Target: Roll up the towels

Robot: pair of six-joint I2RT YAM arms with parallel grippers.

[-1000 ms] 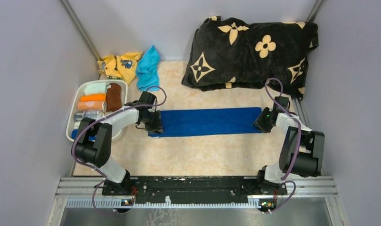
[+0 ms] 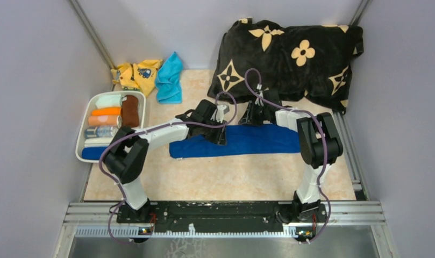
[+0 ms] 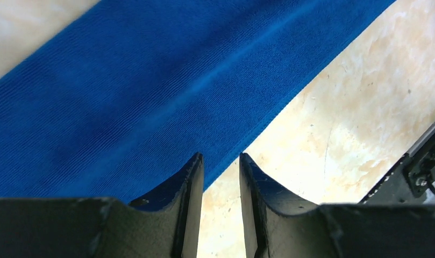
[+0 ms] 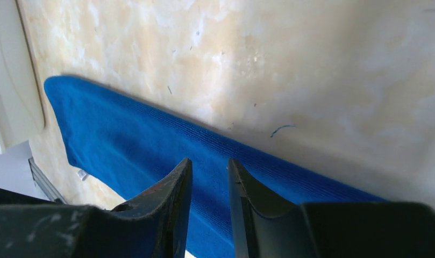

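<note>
A blue towel lies flat on the table as a long strip running left to right. Over its middle, towards the near edge, is my left gripper. In the left wrist view its fingers stand part way apart with nothing between them, above the towel's edge. My right gripper hovers by the far edge of the strip, right of the left one. The right wrist view has its fingers apart over the blue cloth, empty.
A white bin of rolled towels stands at the left. Behind lie a yellow towel, a light blue towel and a large black patterned blanket. Bare table is free in front of the strip.
Both grippers have moved from the ends of the blue towel inward to its middle, the left one rightward and the right one leftward. The towel stays flat in place.
</note>
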